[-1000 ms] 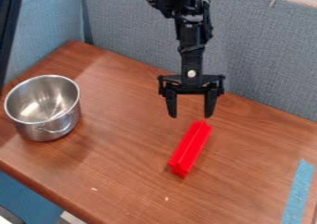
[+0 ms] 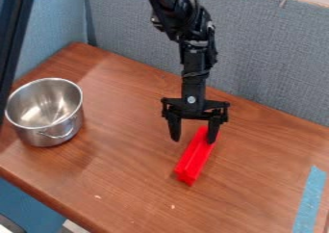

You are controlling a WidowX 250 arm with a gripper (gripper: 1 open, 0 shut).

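A red elongated block (image 2: 193,160) lies on the wooden table, right of centre and tilted diagonally. The black gripper (image 2: 194,133) hangs over the upper end of the block, its two fingers spread apart and pointing down. The right finger is by the block's upper end, the left one a little left of it; whether either touches the block I cannot tell.
A steel pot (image 2: 45,112) stands at the left of the table (image 2: 122,169). A light blue strip (image 2: 309,200) lies at the right edge. Padded grey walls (image 2: 276,59) border the back. The front middle of the table is clear.
The gripper has moved down toward the red block's upper end, slightly to the left. The block has not visibly moved.
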